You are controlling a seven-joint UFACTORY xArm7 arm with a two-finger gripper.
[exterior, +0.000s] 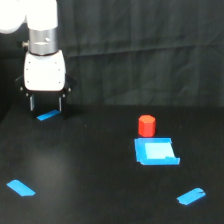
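Note:
My gripper [46, 98] hangs at the back left over the dark table, its two fingers apart, above a blue piece [48, 114] lying on the surface. Further right, a red block [146, 126] rests just behind a blue-edged square [156, 151] with a white middle.
Two blue strips lie nearer the front, one at the left [21, 188] and one at the right [190, 196]. The middle of the black table [100, 170] is clear. A dark curtain hangs behind.

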